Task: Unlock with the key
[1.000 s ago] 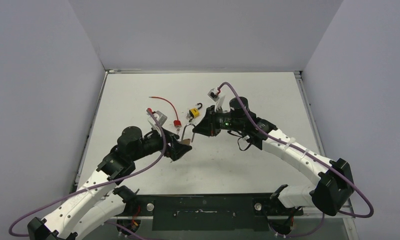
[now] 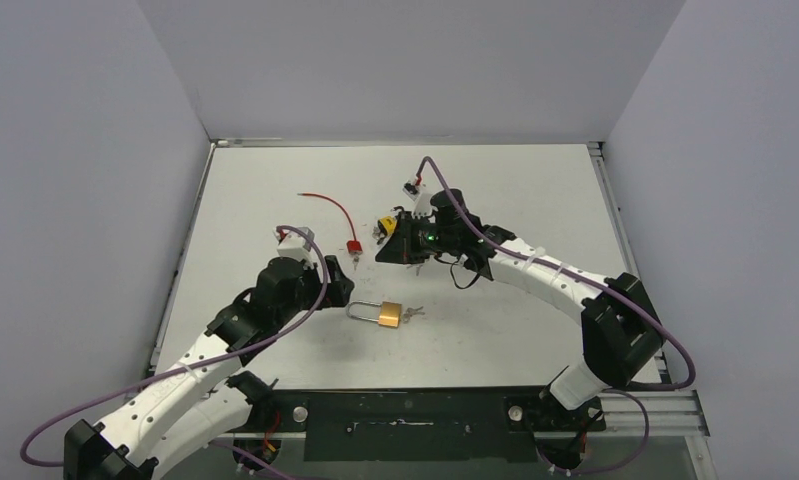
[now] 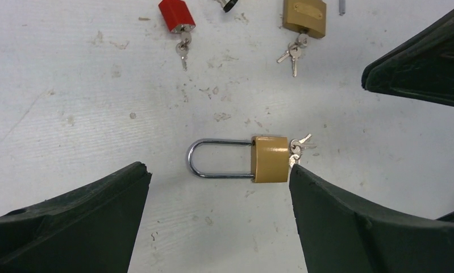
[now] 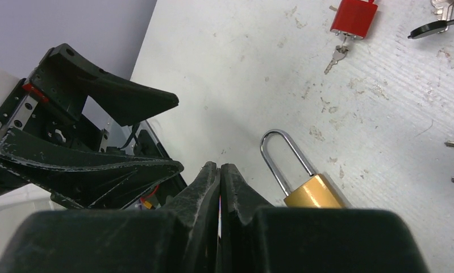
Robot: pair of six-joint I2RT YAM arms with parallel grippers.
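Observation:
A brass padlock (image 2: pixel 389 315) with a long steel shackle lies flat on the white table, its keys (image 2: pixel 413 313) at the end of the body away from the shackle. Both shackle legs reach the body (image 3: pixel 270 160); whether it is locked I cannot tell. My left gripper (image 2: pixel 343 285) is open with nothing held, its fingers (image 3: pixel 349 227) above the table and the padlock seen between them in the left wrist view. My right gripper is shut above the table, behind the padlock in the top view. Nothing shows between its fingertips.
Behind lie a red lock (image 2: pixel 354 246) with a red cable and key, and a yellow lock (image 2: pixel 386 226) partly covered by the right arm. Another brass padlock with keys (image 3: pixel 305 17) sits beyond. Table room is free at the right and front.
The padlock was up between both grippers, and now lies flat on the table. The left gripper has let go and drawn back; the right has shifted slightly left.

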